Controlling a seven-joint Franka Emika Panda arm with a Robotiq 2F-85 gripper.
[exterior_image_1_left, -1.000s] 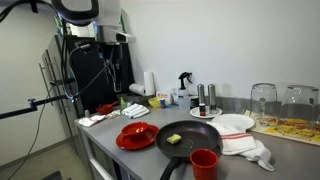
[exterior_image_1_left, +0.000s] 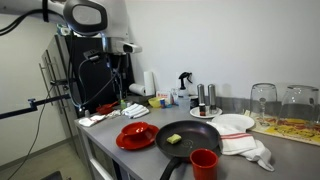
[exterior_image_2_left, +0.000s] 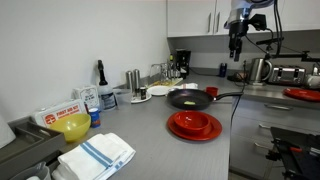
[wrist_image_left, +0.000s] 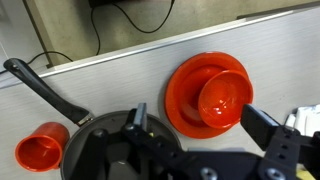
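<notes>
My gripper stands open above the counter's front edge, its fingers spread apart with nothing seen between them. A red bowl (wrist_image_left: 228, 97) sits on a red plate (wrist_image_left: 178, 86) below it in the wrist view. Left of these lies a black frying pan (wrist_image_left: 95, 150), whose handle points toward the counter edge. Inside the pan is a small yellow-green item (exterior_image_1_left: 174, 139). Beside the handle is a red cup (exterior_image_1_left: 205, 163), upright on the counter. The gripper is well clear of all of them.
A white cloth (exterior_image_1_left: 236, 140) and a white plate (exterior_image_1_left: 234, 121) lie beyond the pan. Glass jars (exterior_image_1_left: 264, 102) stand at the right, and a spray bottle (exterior_image_1_left: 185, 82) at the back. A yellow bowl (exterior_image_2_left: 71, 126) and striped towel (exterior_image_2_left: 97, 156) occupy the counter's other end.
In exterior view 1 the arm's wrist and gripper have come lower and slightly to the right. The dishes and pan have stayed where they were.
</notes>
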